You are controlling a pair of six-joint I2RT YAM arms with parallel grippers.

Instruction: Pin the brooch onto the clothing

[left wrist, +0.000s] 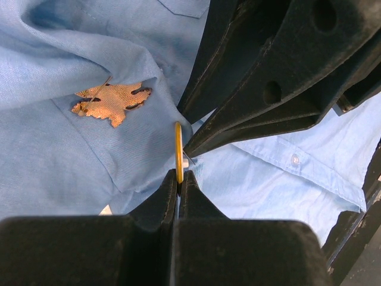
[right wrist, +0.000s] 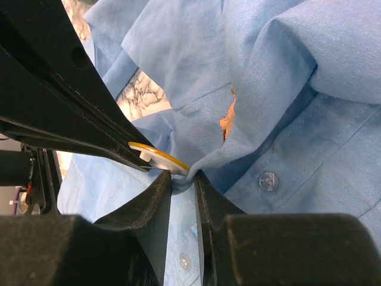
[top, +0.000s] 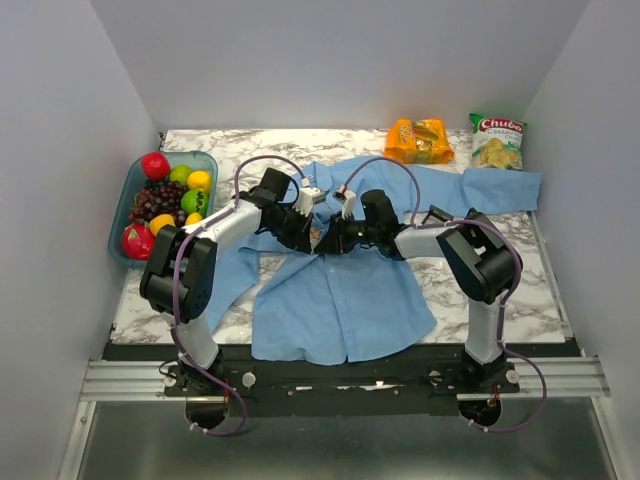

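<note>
My left gripper is shut on a thin brooch, seen edge-on with a yellow rim (left wrist: 178,149). In the right wrist view the brooch (right wrist: 159,156) shows a white back fitting and a thin pin beneath, its end reaching the cloth; whether it pierces it is hidden. A raised fold of the light blue shirt (right wrist: 229,156) is pinched by my right gripper, right beside the brooch. From above, both grippers meet over the shirt (top: 300,320). A gold leaf-shaped piece (left wrist: 116,102) with a thin pin-like line lies on the cloth behind.
At the left stands a basket (top: 122,220) of fruit. Orange packets (top: 420,141) and a chips bag (top: 497,142) occupy the back right. The shirt covers much of the marble table (top: 262,143); some bare surface shows at right.
</note>
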